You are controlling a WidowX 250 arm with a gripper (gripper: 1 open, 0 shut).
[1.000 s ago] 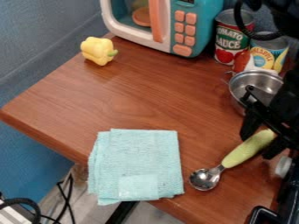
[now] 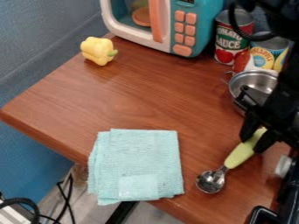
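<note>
A black robot arm stands along the right edge, its gripper [image 2: 256, 121] low over the handle end of a spoon [image 2: 240, 154] with a pale green handle and steel bowl. The spoon lies on the wooden table right of a folded light blue cloth [image 2: 135, 165]. Whether the fingers are open or shut on the handle is too dark to tell.
A yellow toy pepper [image 2: 98, 51] sits at the back left. A toy microwave [image 2: 176, 22], a red can [image 2: 232, 35], another can [image 2: 265, 57] and a steel pot [image 2: 251, 87] crowd the back right. The middle of the wooden table [image 2: 140, 96] is clear.
Since a second ago the spoon has shifted slightly to the right and turned a little more upright, and the arm at the right has moved slightly.
</note>
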